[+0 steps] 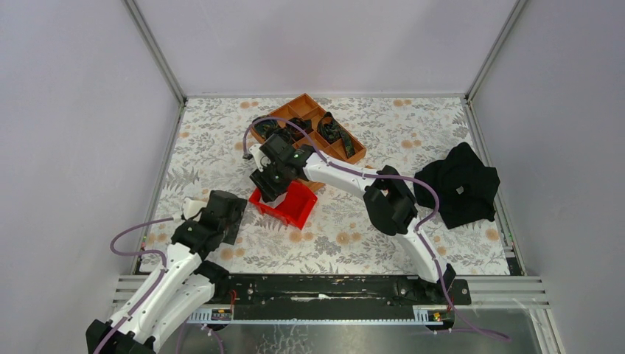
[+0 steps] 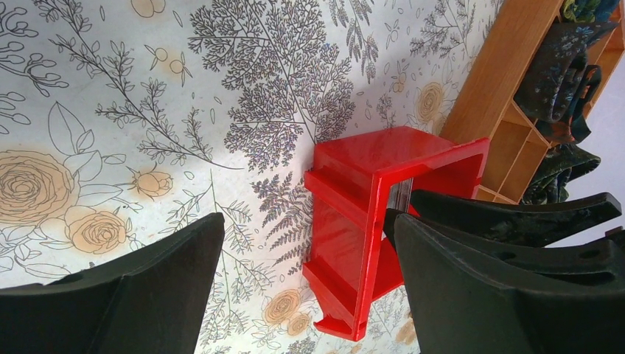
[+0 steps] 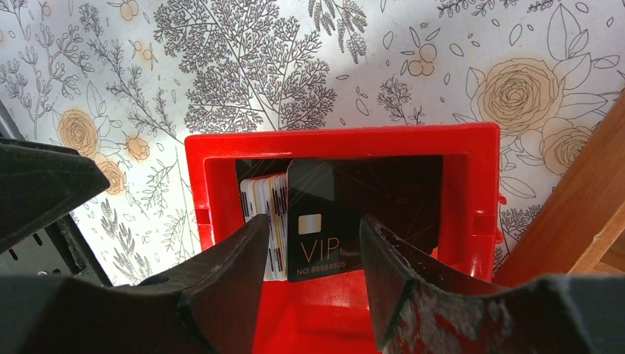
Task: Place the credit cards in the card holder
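A red card holder (image 1: 298, 205) lies on the patterned table. Inside it, a stack of cards (image 3: 267, 210) shows its striped edges, and the front one is a black VIP card (image 3: 324, 251). Over the holder is my right gripper, its fingers apart with the VIP card's face visible in the gap; whether they touch the cards I cannot tell. From the left wrist view, part of the stack shows between the holder's rim and the right fingers. My left gripper stands open left of the holder, nothing held between its fingers.
Behind the holder is a wooden compartment box (image 1: 306, 107) with dark rolled items in it. A black cloth (image 1: 461, 184) lies at the far right. The table's back right is free.
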